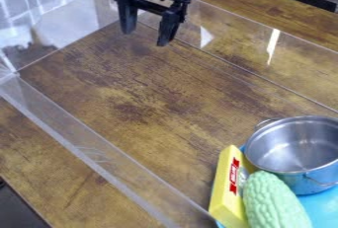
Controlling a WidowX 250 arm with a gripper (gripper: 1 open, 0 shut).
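Observation:
My gripper (146, 23) hangs at the top middle over the brown wooden surface (132, 104), at the back of a clear-walled area. Its two dark fingers point down and stand apart, with nothing visible between them.
At the lower right are a steel pot (294, 157), a yellow box (227, 188) with a red label, and a pale green corncob-like item (275, 202) on a blue surface. Clear walls (79, 158) edge the area. The middle of the wood is free.

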